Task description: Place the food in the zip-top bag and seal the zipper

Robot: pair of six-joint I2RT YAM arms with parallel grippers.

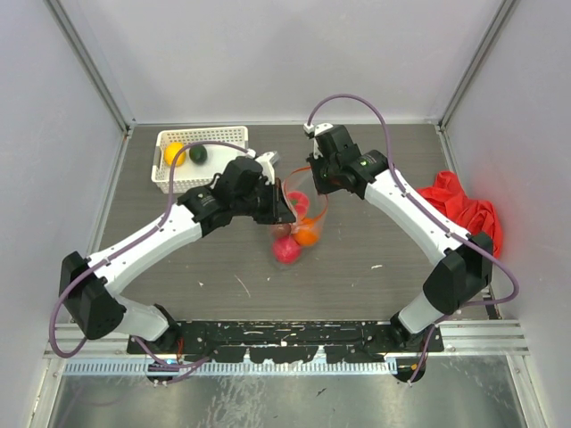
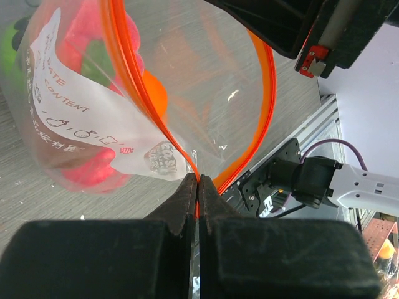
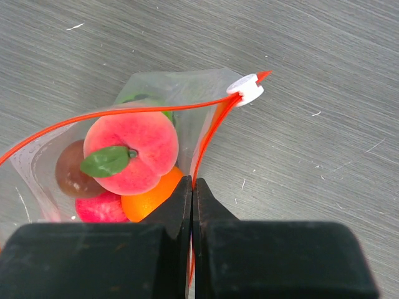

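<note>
A clear zip bag (image 2: 81, 106) with an orange-rimmed mouth hangs between my two grippers, its mouth spread wide. Inside lie a peach (image 3: 140, 146), an orange (image 3: 153, 196), a brown fruit (image 3: 73, 168) and a red fruit (image 1: 286, 250). In the left wrist view, my left gripper is shut on the orange rim. The right wrist view has my right gripper shut on the opposite stretch of rim. A white slider (image 3: 246, 90) sits at one end of the zipper, away from the right fingers.
A white basket (image 1: 203, 134) at the back left holds a yellow fruit (image 1: 174, 154) and a dark green avocado (image 1: 198, 154). Red cloth (image 1: 464, 214) lies at the right. The front table is clear.
</note>
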